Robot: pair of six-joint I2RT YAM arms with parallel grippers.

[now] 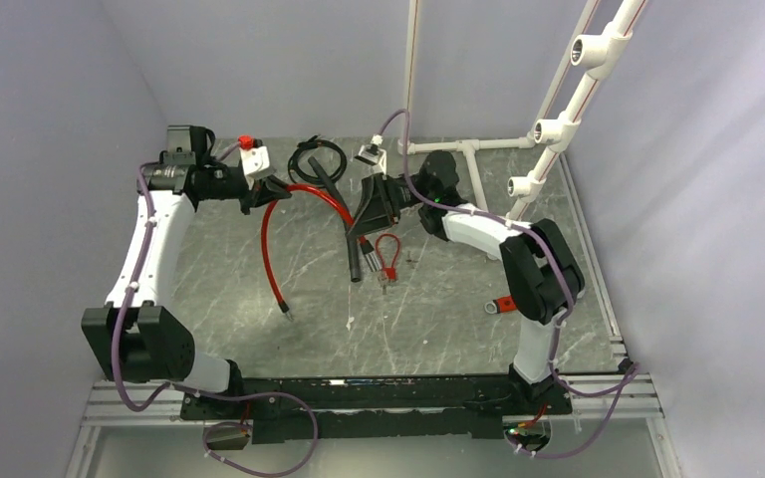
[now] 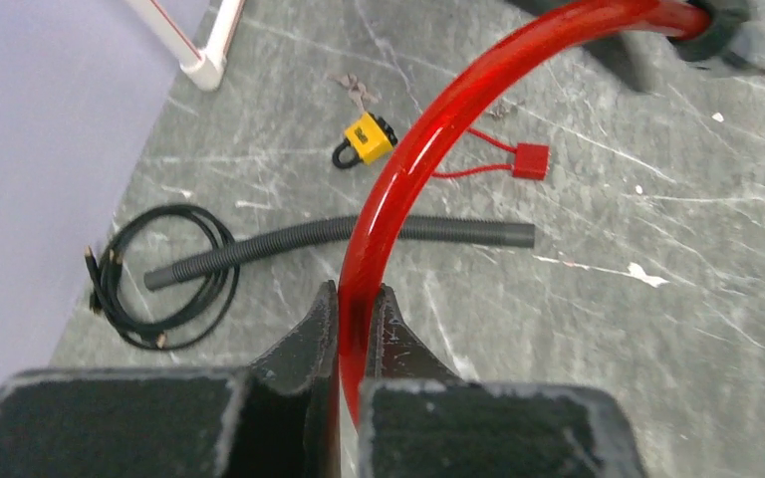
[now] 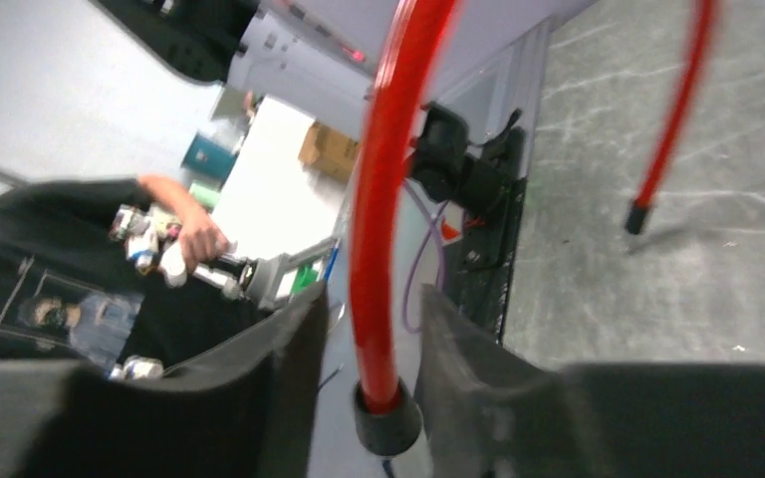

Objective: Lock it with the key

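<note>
A thick red cable lock (image 1: 309,191) arches between my two arms. My left gripper is shut on the cable's upper bend; the red tube passes between its fingers. The cable's thin free end (image 1: 285,309) hangs below on the left. My right gripper stands part open around the cable near its black lock end (image 3: 388,423), with gaps showing beside the tube. From that dark lock head (image 1: 369,254), something small and metallic, apparently the key (image 1: 383,282), hangs in the top view. Whether it sits in the keyhole cannot be made out.
On the floor lie a small red padlock (image 2: 531,161) with a thin cable loop, a yellow padlock (image 2: 367,139), a grey corrugated tube (image 2: 468,231) and a coiled black cable (image 2: 164,279). A white pipe frame (image 1: 558,131) stands right. The front floor is clear except for a red tool with a ring end at the right.
</note>
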